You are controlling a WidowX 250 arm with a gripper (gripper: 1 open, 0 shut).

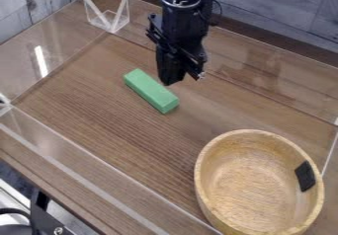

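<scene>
The dark robot gripper (169,69) hangs over the upper middle of the wooden surface, its fingers pointing down, just above and right of a green block (150,89) lying at an angle on the wood. I cannot make out anything held between the fingers; it looks shut.
A large cream round bowl (256,190) with a dark patch on its rim takes up the lower right. The wooden surface (79,120) is otherwise clear except for a white-edged, see-through object at the back left. Walls border it at the back, and cables show at the lower left corner.
</scene>
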